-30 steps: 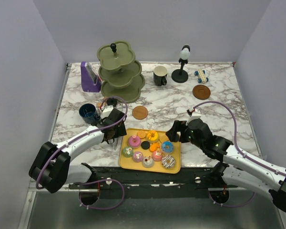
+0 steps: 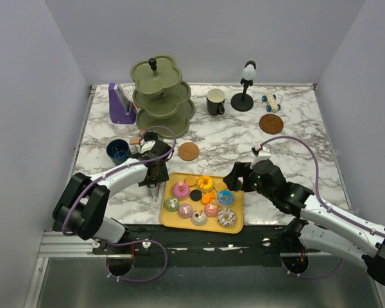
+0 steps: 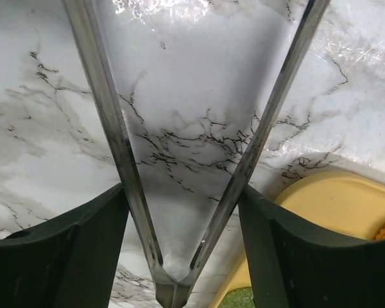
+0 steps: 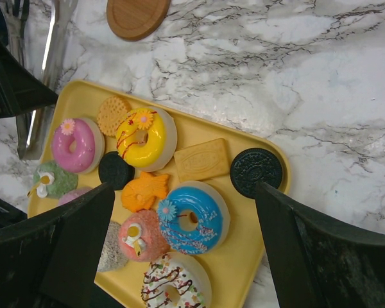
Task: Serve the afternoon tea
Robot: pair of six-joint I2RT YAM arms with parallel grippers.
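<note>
My left gripper [image 2: 153,176] hangs over metal tongs [image 3: 136,192] at the left of the yellow tray [image 2: 203,224]; in the left wrist view the tongs' two arms span the space between its fingers, and whether it grips them is unclear. The tray holds donuts, biscuits and small cakes, including a blue donut [image 4: 192,218]. The right gripper [image 2: 234,179] stands open above the tray's right end, empty. A green three-tier stand [image 2: 155,77] is at the back, with a round wooden coaster [image 2: 188,151] before it.
A blue cup [image 2: 118,150], purple holder [image 2: 120,109], mug [image 2: 215,101], lamp [image 2: 242,101], brown disc [image 2: 271,124] and small toy car [image 2: 271,102] surround the work area. The marble's middle right is clear.
The left arm has shifted slightly back, away from the front edge, and settled lower beside the tray. The right arm stays still.
</note>
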